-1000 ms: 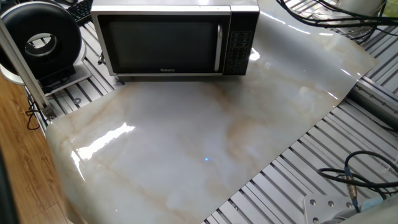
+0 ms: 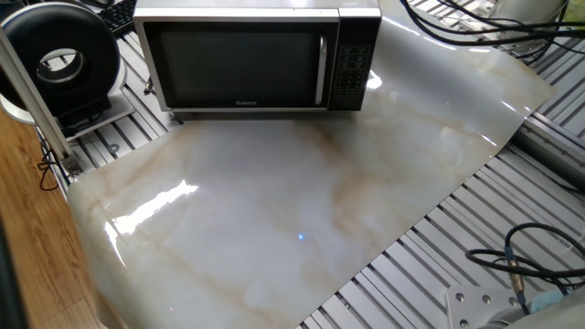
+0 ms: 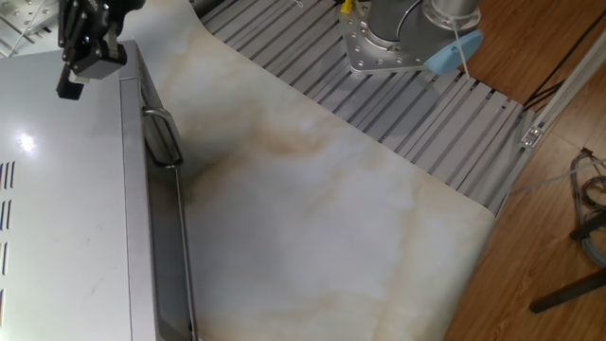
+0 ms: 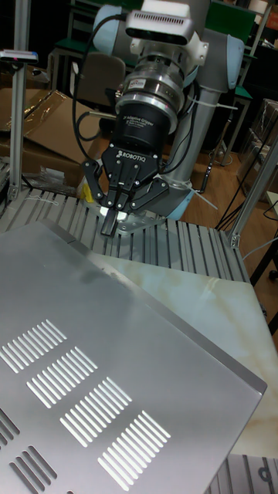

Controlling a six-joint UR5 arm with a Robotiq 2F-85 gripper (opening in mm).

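Observation:
A silver microwave (image 2: 242, 64) with a dark front stands at the back of the marbled sheet, its door shut and its upright handle (image 2: 321, 69) at the right of the door. From above, its grey top (image 3: 66, 189) fills the left side and the handle (image 3: 163, 137) juts from the front. My black gripper (image 4: 115, 215) points down, its two fingers close together in the middle, with nothing visible between them. In the second view the gripper (image 3: 83, 78) appears over the microwave's top corner near the handle end; its height above is hard to judge. The first view does not include it.
The marbled sheet (image 2: 302, 210) in front of the microwave is bare. A black ring-shaped device (image 2: 60, 68) stands left of the microwave. Dark cables (image 2: 494, 38) hang at the upper right, and more cables (image 2: 539, 270) lie at the lower right over the slatted table (image 2: 430, 247).
The dark cables at the upper right have shifted slightly. A small blue light spot on the sheet has crept a little left. The microwave has not moved.

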